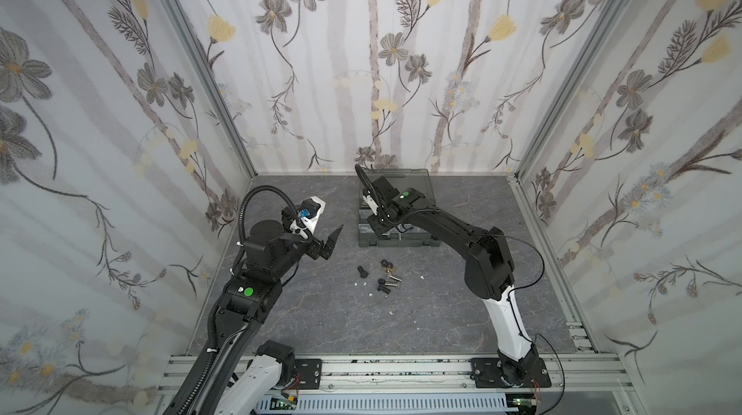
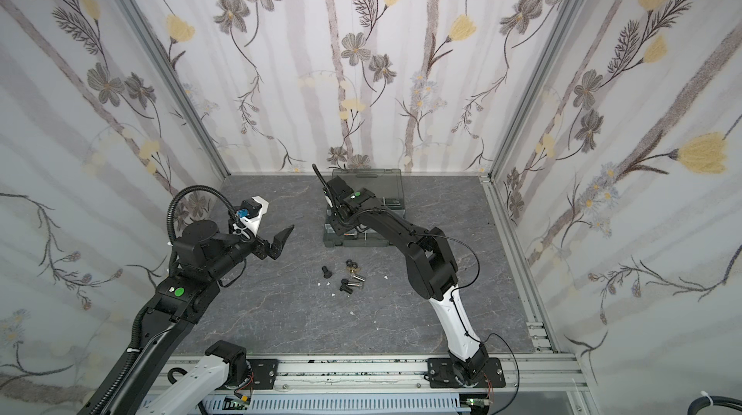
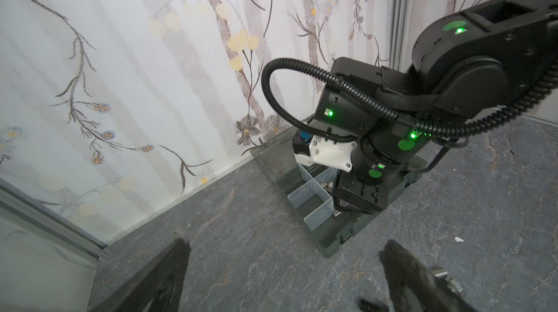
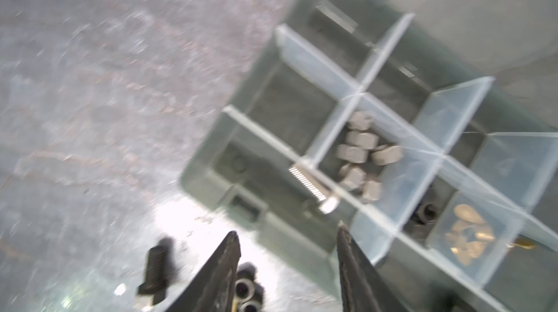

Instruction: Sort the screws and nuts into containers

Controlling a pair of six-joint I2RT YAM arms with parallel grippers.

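Observation:
My right gripper stands open above the front left of the grey sorting box [image 1: 398, 241], with nothing between its fingers. In the right wrist view, a silver screw [image 4: 308, 184] lies in a front compartment, silver nuts [image 4: 360, 140] in another, dark nuts [image 4: 427, 213] and brass pieces [image 4: 468, 233] in others. On the table in front of the box lie several loose screws and nuts [image 1: 390, 282], plus a dark bolt [image 4: 155, 268]. My left gripper is open over the table, left of the box, holding nothing.
The box's lid [image 2: 375, 181] is raised at the back, against or near the patterned wall. Bare grey table [image 1: 494, 314] surrounds the box and the loose hardware. The right arm reaches across the box's top.

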